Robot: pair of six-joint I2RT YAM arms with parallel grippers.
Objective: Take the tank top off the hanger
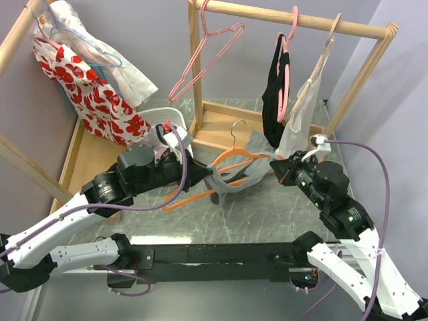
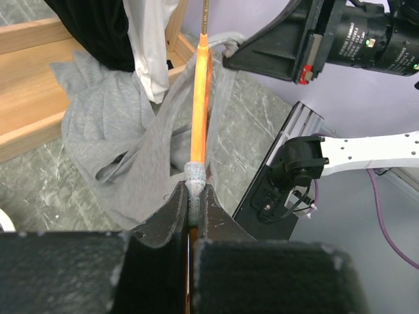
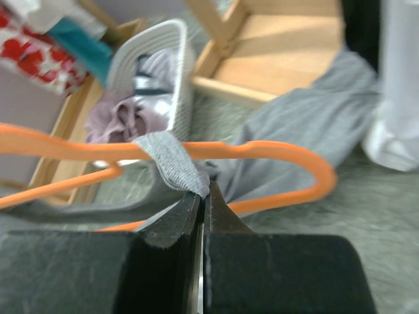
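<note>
The grey tank top [image 1: 251, 175] hangs in loose folds around the orange hanger [image 1: 231, 155], between my two arms in the top view. My left gripper is shut on the hanger, with grey cloth wrapped around the bar at its fingertips. Pinched in my right gripper is a strap of the tank top [image 3: 171, 160], which passes over the hanger's rounded orange end [image 3: 288, 152]. From the left wrist view, cloth is stretched toward the right gripper. Part of the hanger is hidden by cloth and the left gripper.
A black garment [image 1: 275, 90] and a white one [image 1: 304, 110] hang from the wooden rack [image 1: 307, 23] behind. An empty pink hanger [image 1: 204, 53] hangs to their left. The white basket [image 3: 121, 72] holds clothes. Open grey floor [image 1: 267, 217] lies in front.
</note>
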